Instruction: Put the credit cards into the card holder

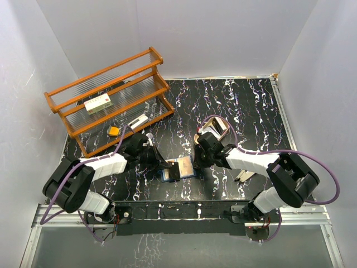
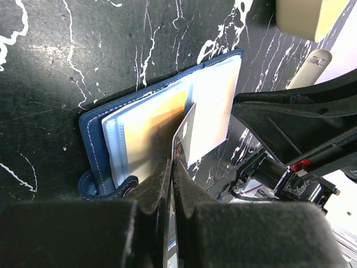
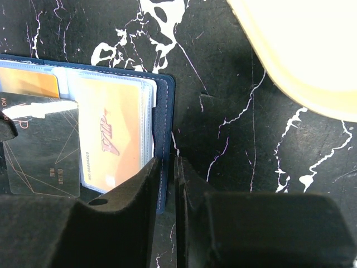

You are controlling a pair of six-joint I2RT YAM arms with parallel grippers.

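The navy card holder (image 1: 187, 166) lies open on the black marble table, pale cards (image 3: 109, 131) and orange ones in its sleeves. A dark card lies over its left part, seen edge-on in the left wrist view. My left gripper is shut at that card's edge; whether the card is between its fingers is hard to tell. My right gripper is shut on the holder's navy right edge.
A round cream container (image 3: 301, 50) with cards sits behind my right gripper. A wooden rack (image 1: 106, 109) stands at the back left. Light pieces (image 1: 244, 174) lie at the right.
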